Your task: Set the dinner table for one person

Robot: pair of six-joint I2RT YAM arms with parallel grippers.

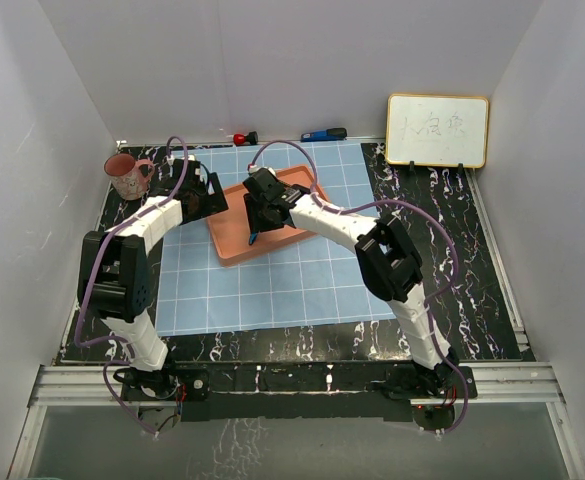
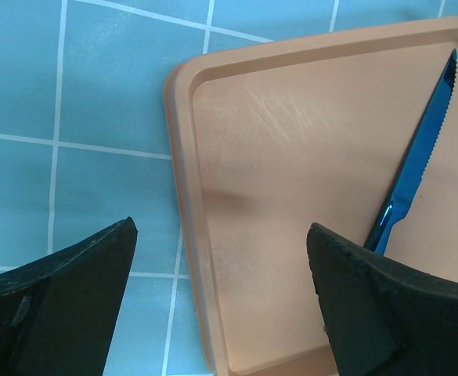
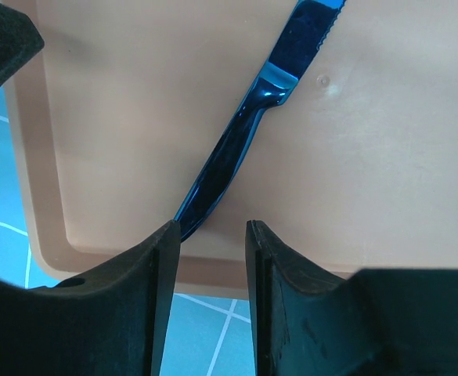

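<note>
A blue knife [image 1: 253, 238] lies in the pinkish-orange tray [image 1: 240, 247], its serrated blade and smooth handle clear in the right wrist view. Above it is my right gripper, fingers parted; the knife handle [image 3: 221, 168] ends just by the tip of its left finger, not between the pads. At the tray's left side, my left gripper is open, and the tray's side rim [image 2: 191, 188] runs through the view between its fingers. It grips nothing; whether the fingers touch the rim I cannot tell.
A blue gridded mat [image 1: 262, 300] lies under the tray. A patterned mug [image 1: 129, 177] stands back left. By the back wall are a red-and-black item [image 1: 245, 138] and a blue one [image 1: 323, 134]. The whiteboard [image 1: 437, 130] leans back right. The mat's front is clear.
</note>
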